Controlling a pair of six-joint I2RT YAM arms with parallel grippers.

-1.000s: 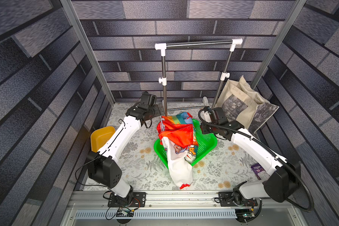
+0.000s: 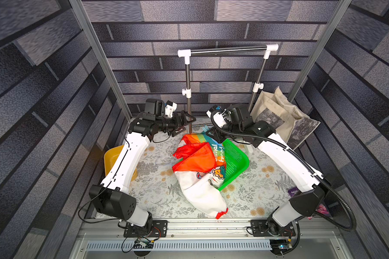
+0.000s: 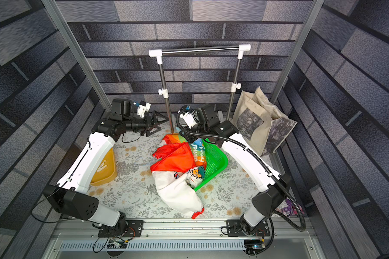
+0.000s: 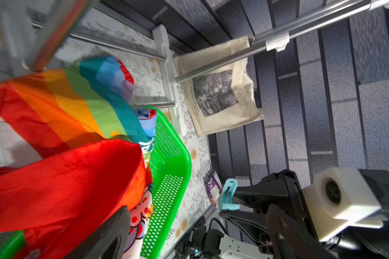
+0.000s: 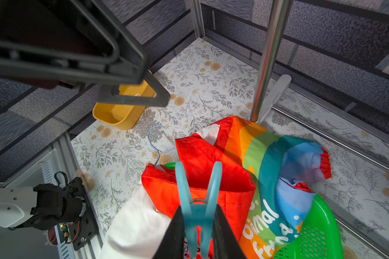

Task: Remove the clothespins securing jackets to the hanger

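A red, white and rainbow jacket (image 2: 194, 157) lies crumpled over the green basket (image 2: 242, 164). My right gripper (image 2: 211, 133) hovers over the jacket's upper part, shut on a light-blue clothespin, also visible in the left wrist view. My left gripper (image 2: 188, 123) stands open just left of it, by the rack's left post, with nothing visible between its fingers. A thin blue hanger (image 5: 157, 151) lies partly on the table left of the jacket in the right wrist view.
The clothes rack (image 2: 227, 48) stands at the back. A beige tote bag (image 2: 285, 120) is at the back right, a yellow bin (image 3: 106, 170) at the left, a purple packet (image 2: 291, 190) at the right. The table's left middle is clear.
The left gripper came up toward the middle. The right gripper rose with the clothespin and moved left. The jacket's lower part spread leftward; the hanger is still partly in it.
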